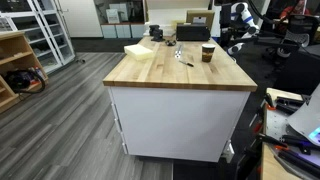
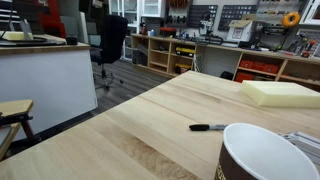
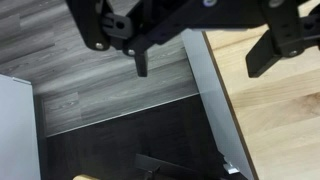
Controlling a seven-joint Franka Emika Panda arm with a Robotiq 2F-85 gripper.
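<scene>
My gripper stands open in the wrist view, its two dark fingers wide apart and nothing between them. Beneath it show grey floor and the side edge of a wooden-topped table. A paper cup stands upright on that table; its white rim and dark side fill the near corner of exterior view 2. Beside the cup lies a black marker. A pale yellow block rests farther along the top, and a metal tool, partly hidden by the cup, lies close by. None of these objects shows in the wrist view.
Dark items stand at the table's back end, with an open cardboard box behind them. Much of the wooden top is bare. Another table with equipment is at the lower right. Grey floor lies open on the left.
</scene>
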